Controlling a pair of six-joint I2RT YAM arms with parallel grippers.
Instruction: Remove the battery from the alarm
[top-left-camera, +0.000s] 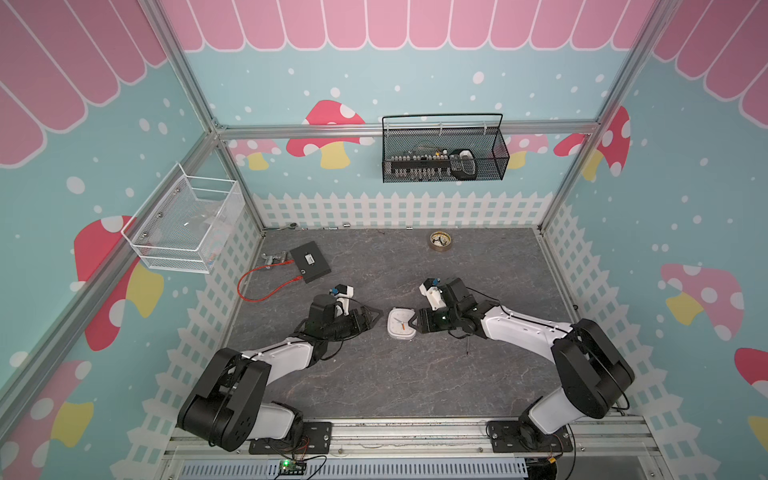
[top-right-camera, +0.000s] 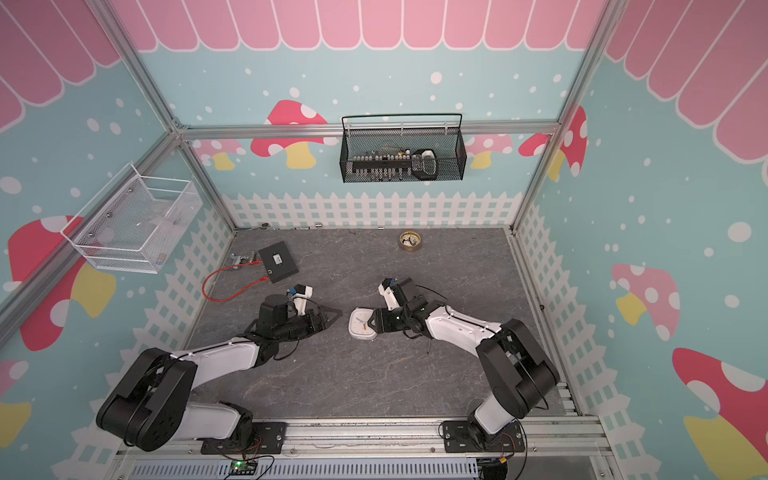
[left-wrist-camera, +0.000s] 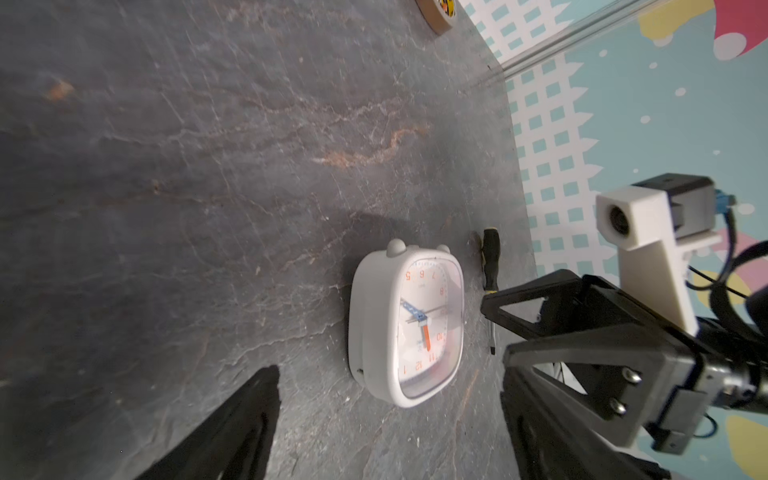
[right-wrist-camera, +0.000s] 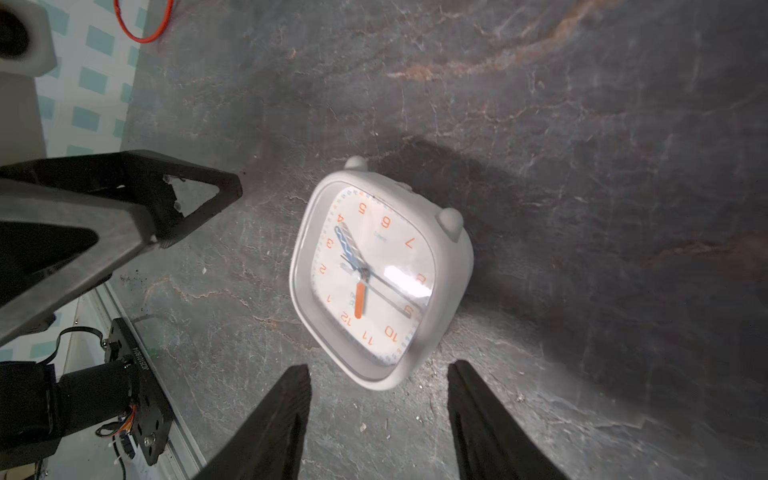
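A white square alarm clock (top-left-camera: 401, 323) (left-wrist-camera: 404, 324) (right-wrist-camera: 376, 284) lies face up on the dark table, between both grippers. My left gripper (top-left-camera: 369, 317) stands just left of it, fingers parted, empty. My right gripper (top-left-camera: 417, 320) is close at the clock's right, also open with nothing between its fingers; in the right wrist view the clock sits just beyond its fingertips. The battery is not visible.
A screwdriver (left-wrist-camera: 490, 256) lies right of the clock, mostly behind the right arm. A tape roll (top-left-camera: 440, 241) sits at the back. A dark box (top-left-camera: 309, 261) with a red cable lies back left. The front table is clear.
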